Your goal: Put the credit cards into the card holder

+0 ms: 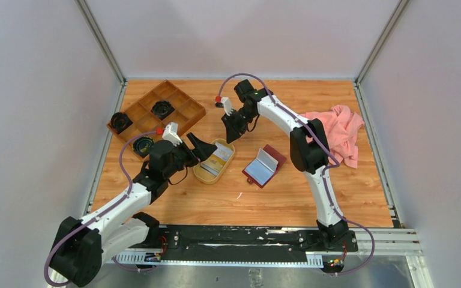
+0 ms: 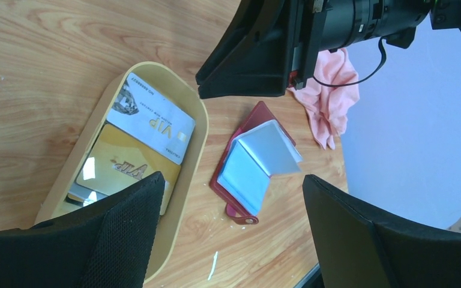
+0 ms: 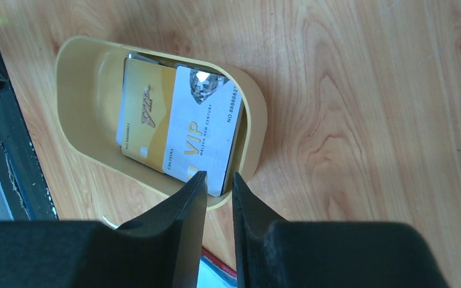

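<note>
A beige oval tray [image 1: 207, 178] holds several cards. On top lie a silver VIP card [image 3: 201, 123] and a gold VIP card [image 2: 126, 159], with other card edges showing beneath. The card holder [image 1: 264, 165], dark red with clear sleeves, lies unfolded to the tray's right. My left gripper [image 1: 204, 146] is partly open above the tray's left side, holding nothing. Over the tray's far end hovers my right gripper, its fingertips parted by a narrow, empty gap close to the silver card's end.
A wooden compartment box [image 1: 180, 102] with black coils stands at the back left. Crumpled pink cloth [image 1: 342, 132] lies at the right. A small white strip [image 2: 213, 265] rests on the table in front of the holder. Both grippers are close together over the tray.
</note>
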